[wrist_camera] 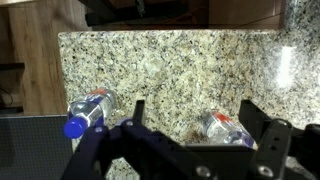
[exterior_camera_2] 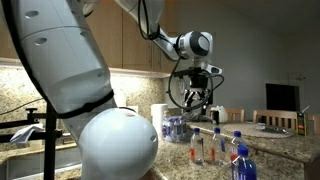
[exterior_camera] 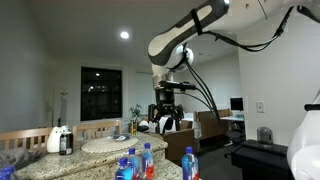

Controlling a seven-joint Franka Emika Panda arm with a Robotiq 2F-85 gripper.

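Observation:
My gripper hangs above the granite counter, its two fingers wide apart and nothing between them. In the wrist view, one blue-capped clear bottle (wrist_camera: 92, 108) is at the left, beyond the left finger. Another bottle (wrist_camera: 222, 128) shows near the right finger, partly hidden by it. From exterior view 1, the gripper (exterior_camera: 165, 122) is higher than the bottles, with one bottle (exterior_camera: 189, 163) at the right and others, such as this bottle (exterior_camera: 148, 161), to the left. Exterior view 2 shows upright bottles (exterior_camera_2: 197, 150) on the counter below the gripper (exterior_camera_2: 198, 100), none touching it.
A round board (exterior_camera: 108, 145) lies on the raised counter, with a dark bottle (exterior_camera: 66, 143) and a white jug (exterior_camera: 54, 139) at its left. Several more bottles (exterior_camera_2: 177, 131) stand farther back. Bare granite (wrist_camera: 165, 70) lies between the two bottles in the wrist view.

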